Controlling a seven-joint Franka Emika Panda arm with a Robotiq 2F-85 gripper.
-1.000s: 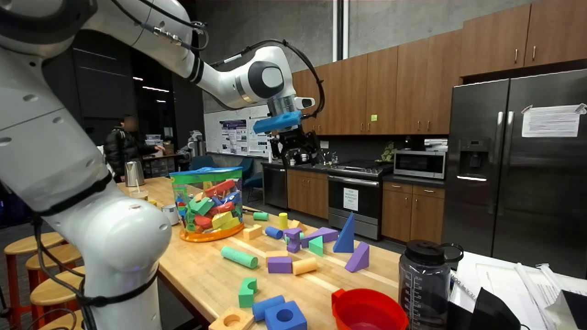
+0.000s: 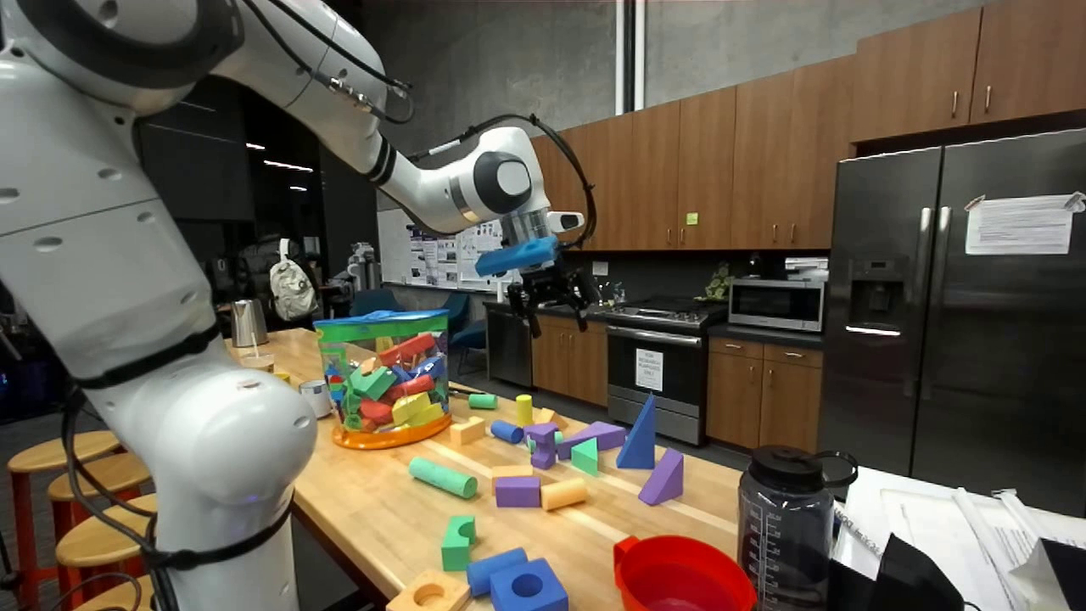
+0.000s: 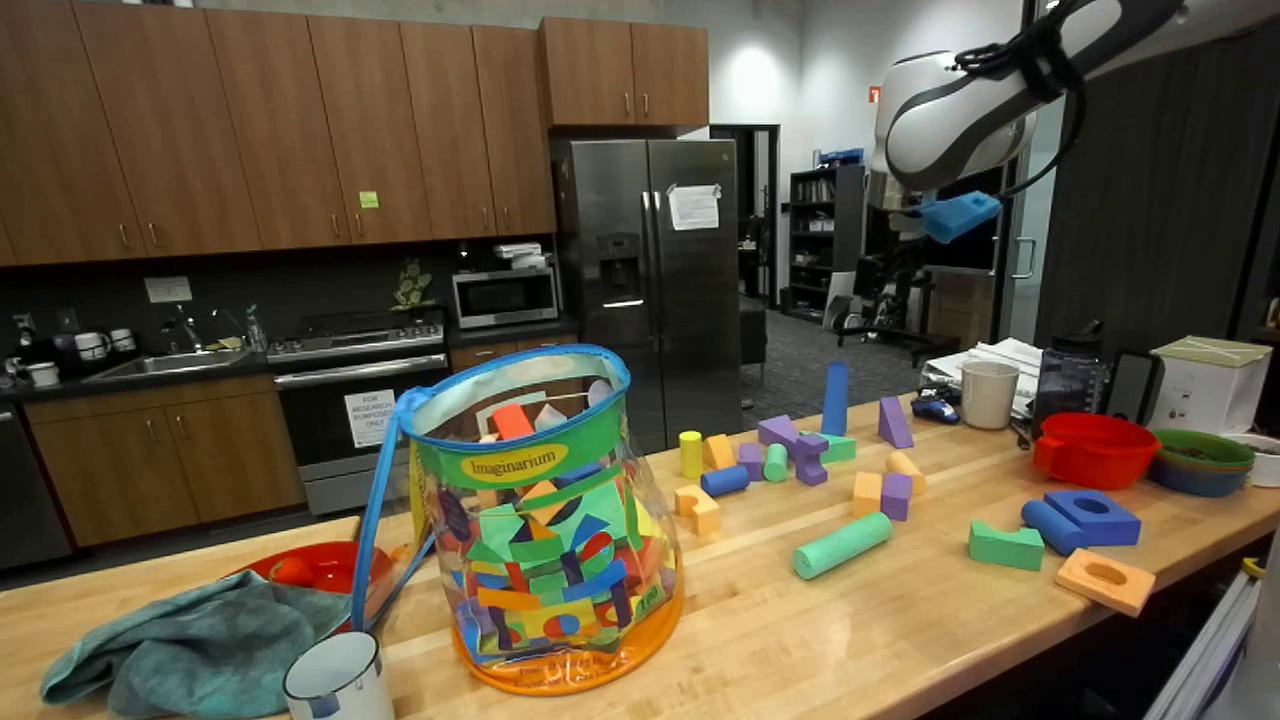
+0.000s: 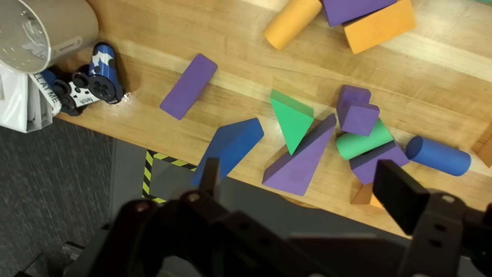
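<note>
My gripper is open, its two dark fingers wide apart with nothing between them. In the first exterior view it hangs well above the far side of the table. Below it in the wrist view lie a long purple wedge, a green triangle touching it, and a tall blue wedge near the edge. A green cylinder rests among purple blocks, with a blue cylinder to the right. Another purple wedge lies alone. Part of an orange block is hidden behind the right finger.
A clear bag full of blocks stands on the table. Elsewhere are a red bowl, a dark bottle, a beige cup and a game controller. The table's far edge runs close by the wedges.
The arm has shifted, and the gripper now sits slightly lower and a little to the right in the first exterior view. The blocks have not moved. A person in the background is now turned away, with a pale backpack.
</note>
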